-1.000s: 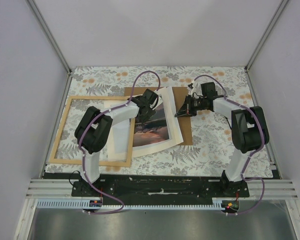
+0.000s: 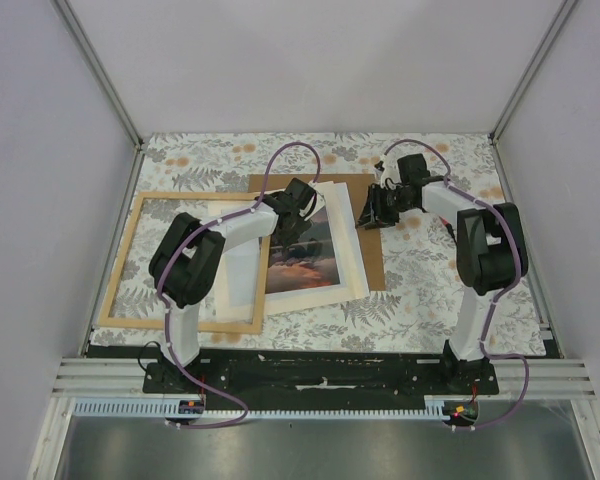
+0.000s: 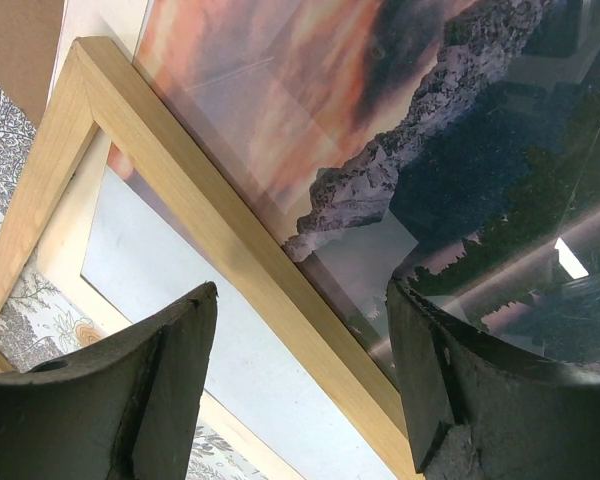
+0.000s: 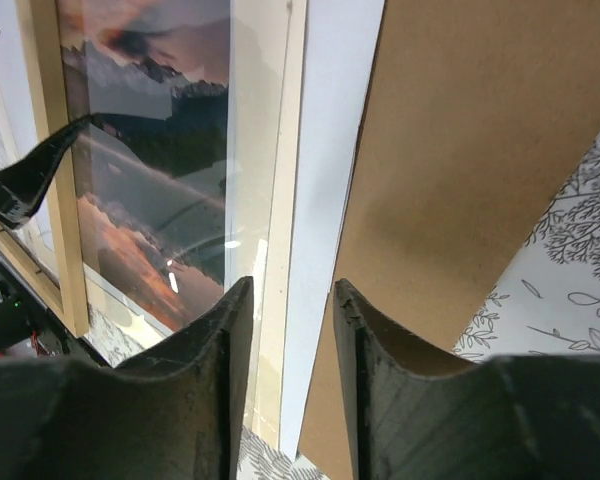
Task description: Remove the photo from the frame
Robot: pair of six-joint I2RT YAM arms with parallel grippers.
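A mountain photo [image 2: 302, 262] lies flat on pale layered sheets, half out to the right of the wooden frame [image 2: 116, 262]. In the left wrist view, my left gripper stands part open on either side of the frame's right bar [image 3: 215, 205], with room beside the wood. My right gripper is part open over the cream border [image 4: 283, 200] and white sheet [image 4: 325, 130] at the photo's right. Nothing shows held between its fingers. The brown board [image 4: 460, 170] reaches out beyond the sheets' right edge.
A patterned tablecloth [image 2: 435, 300] covers the table and is bare at right front. A dark, thin object [image 2: 450, 229] lies beside the right arm. The left arm crosses over the frame's interior.
My right gripper has drawn back a little from the sheets' right edge. Those sheets now lie slightly farther right and nearer the front. The left arm stays put.
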